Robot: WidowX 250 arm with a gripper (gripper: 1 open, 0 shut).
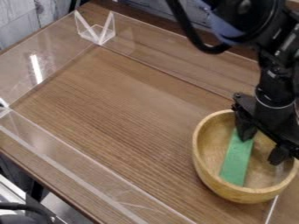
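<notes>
A round wooden bowl point(205, 156) sits at the right of the wooden table, holding a long green object point(235, 164) that lies lengthwise along its left part. My black gripper point(260, 142) reaches down from the upper right into the back of the bowl. Its fingers straddle the far end of the green object and the space to its right; whether they touch it is hard to tell, as the gripper hides that end.
A clear plastic holder point(97, 28) stands at the back left. The middle and left of the table point(117, 105) are bare. Dark cables show at the lower left, off the table.
</notes>
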